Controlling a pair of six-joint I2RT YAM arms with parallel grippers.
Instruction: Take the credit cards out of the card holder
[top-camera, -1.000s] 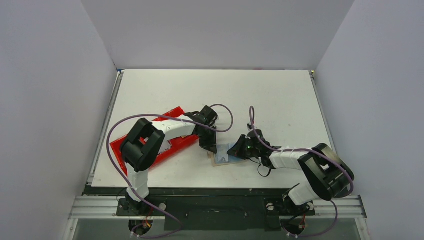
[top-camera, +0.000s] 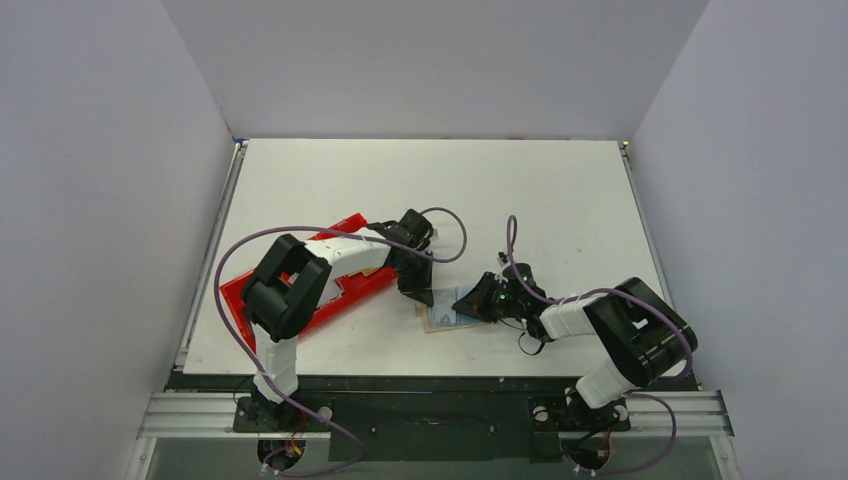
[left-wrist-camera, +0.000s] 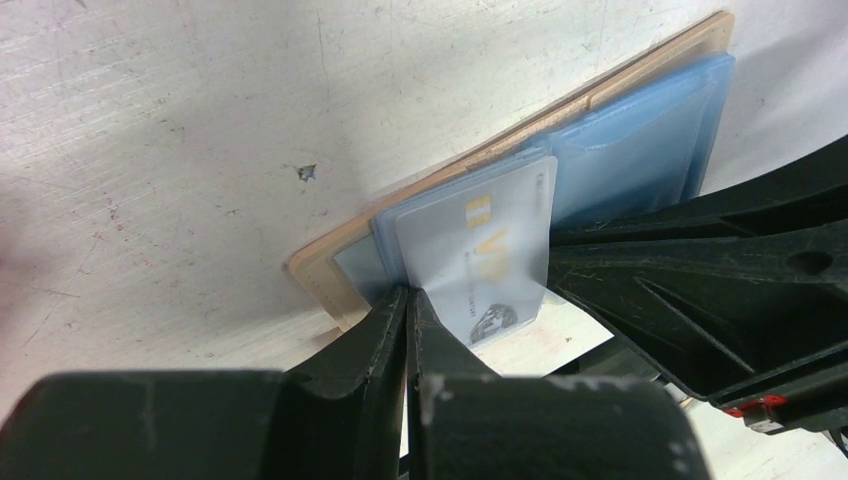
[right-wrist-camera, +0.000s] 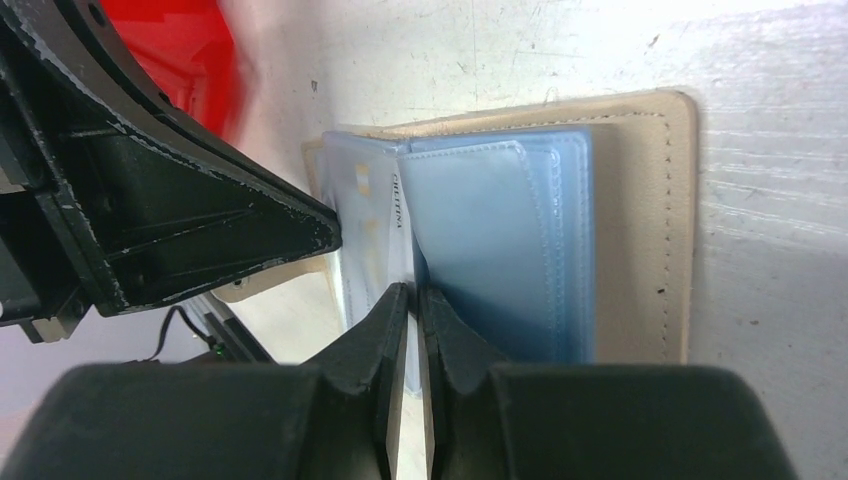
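Observation:
The beige card holder (right-wrist-camera: 637, 215) lies open on the white table, its blue sleeves (right-wrist-camera: 480, 200) facing up. Inside one clear sleeve, a silvery credit card (left-wrist-camera: 480, 250) with a gold chip shows in the left wrist view. At that sleeve's outer edge, my left gripper is shut with its tips against the sleeves. My right gripper is shut at the sleeve's opposite side, where the card's pale edge (right-wrist-camera: 402, 205) meets the blue pocket. Whether a thin edge is pinched in either gripper cannot be told.
A red tray (top-camera: 362, 290) lies partly under the left arm, just left of the holder. Both grippers stand close together over the holder. The back and right of the white table (top-camera: 500, 180) are free.
My right arm has shifted slightly, its elbow moving a little left and its wrist tilting a bit. The left arm and the holder look unmoved.

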